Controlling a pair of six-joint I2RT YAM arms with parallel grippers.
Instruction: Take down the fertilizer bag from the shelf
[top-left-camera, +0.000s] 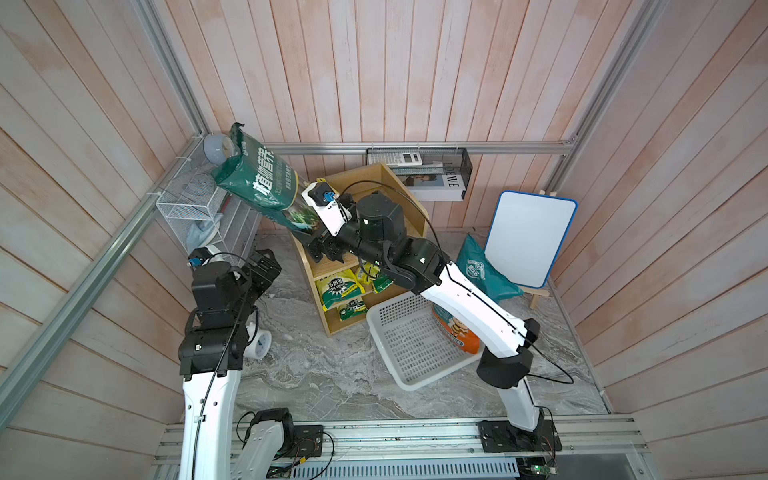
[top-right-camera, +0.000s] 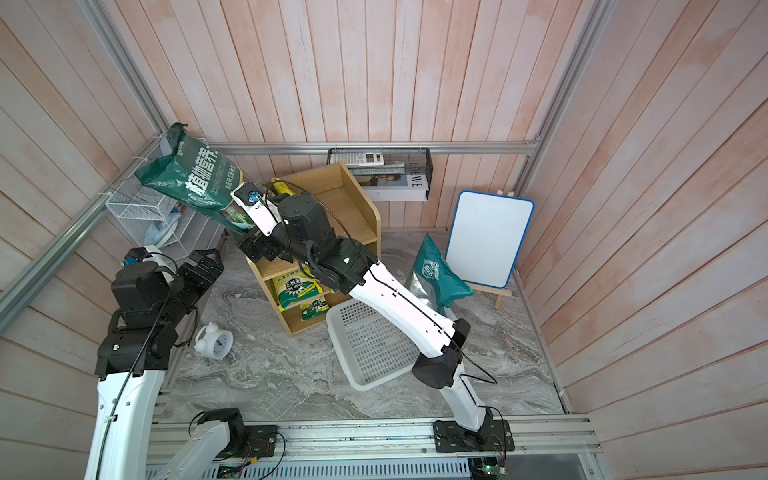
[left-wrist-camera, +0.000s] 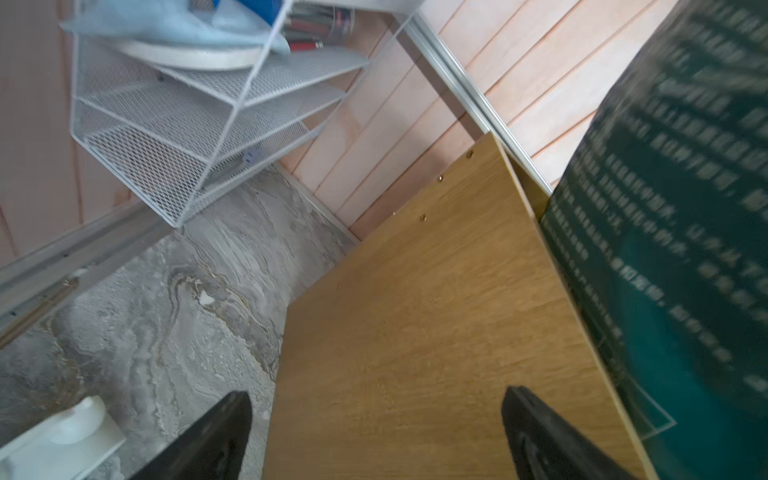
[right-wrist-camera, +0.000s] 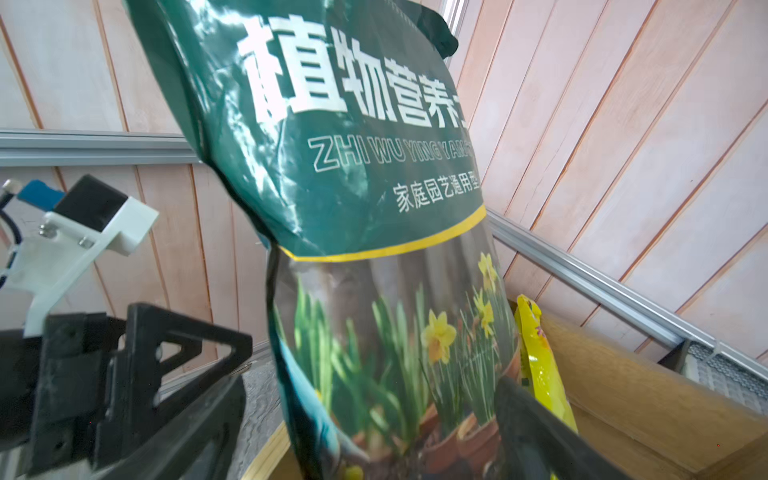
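The large green fertilizer bag (top-left-camera: 264, 180) leans to the left on the upper shelf of the wooden rack (top-left-camera: 406, 192); the arm hides its lower end in both top views. My right gripper (top-left-camera: 326, 246) stands open at the bag's lower front. In the right wrist view, the printed flower front of the bag (right-wrist-camera: 392, 344) fills the space between the spread fingers. Whether they touch it I cannot tell. My left gripper (top-left-camera: 268, 270) is open and empty, left of the rack, facing its side panel (left-wrist-camera: 432, 344); the bag (left-wrist-camera: 696, 240) rises at the right there.
Small yellow-green packets (top-left-camera: 339, 288) lie on the lower shelves. A white wire rack (top-left-camera: 192, 209) hangs on the left wall. In front stand a white basket (top-left-camera: 409, 382) and an orange-teal bag (top-left-camera: 460, 336); a whiteboard (top-left-camera: 532, 238) stands right.
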